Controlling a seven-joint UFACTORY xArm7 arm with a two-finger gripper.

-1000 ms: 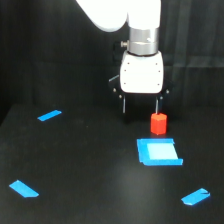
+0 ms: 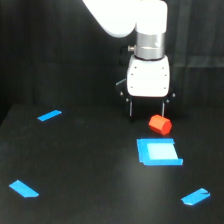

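A small red block (image 2: pixel 160 125) lies tipped over on the dark table, just behind the taped square. Above it and slightly to its left, my gripper (image 2: pixel 148 110) hangs down under its white hand. Its dark fingers stand wide apart, with nothing seen held between them. The right finger is over or close to the block; whether they touch cannot be told against the black background.
A white square (image 2: pixel 162 151) edged with blue tape lies in front of the block. Blue tape strips (image 2: pixel 49 115) mark the table (image 2: pixel 95 165). The left and middle of the table are clear.
My gripper has shifted a little to the right and slightly lower. The red block stood upright before and now lies tilted over.
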